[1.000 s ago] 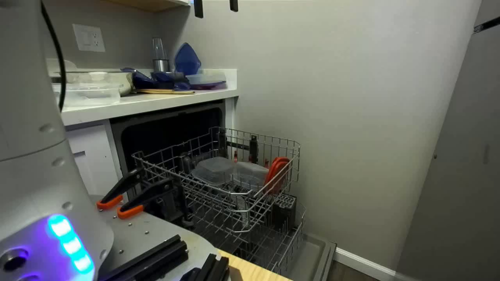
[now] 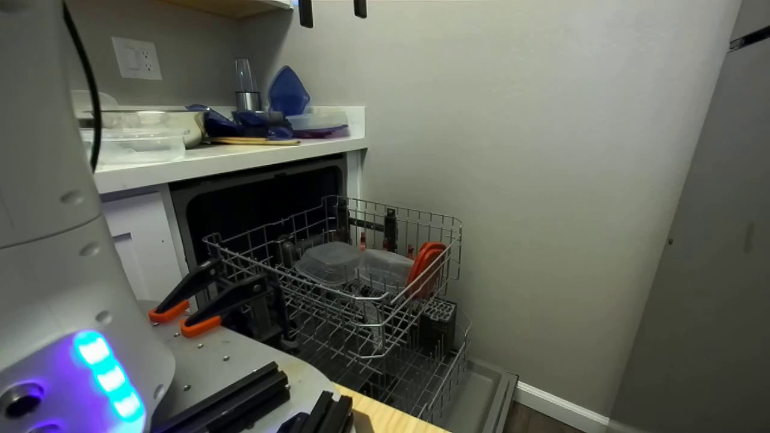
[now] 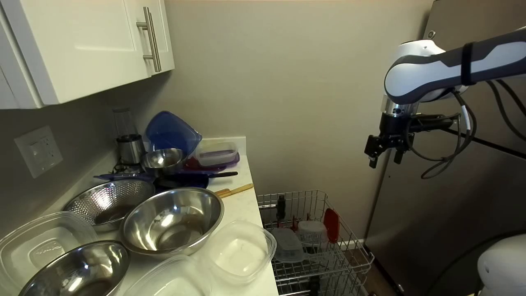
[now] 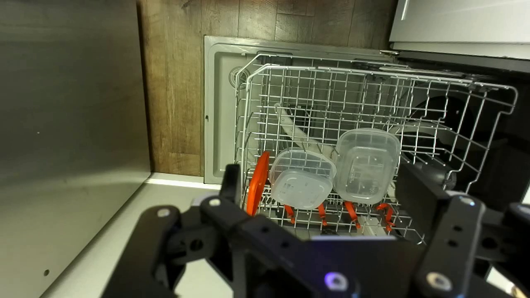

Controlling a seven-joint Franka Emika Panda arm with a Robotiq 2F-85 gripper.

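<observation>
My gripper [image 3: 385,158] hangs high above the pulled-out dishwasher rack [image 3: 308,193], well clear of everything. Its two fingers [image 4: 229,183] stand wide apart in the wrist view, with nothing held between them; it is open. Only the fingertips [image 2: 306,13] show at the top edge of exterior view 1. In the upper rack lie two clear plastic containers, the larger one [image 4: 366,166] beside the smaller one [image 4: 301,188]. A red, flat item [image 4: 258,183] leans upright at the rack's end.
On the white counter [image 3: 256,227] stand several steel bowls [image 3: 172,222], a colander [image 3: 111,200], clear containers [image 3: 240,254] and a blue lid [image 3: 172,132]. A steel appliance front [image 4: 69,124] rises opposite the dishwasher. An upper cabinet [image 3: 98,44] overhangs the counter.
</observation>
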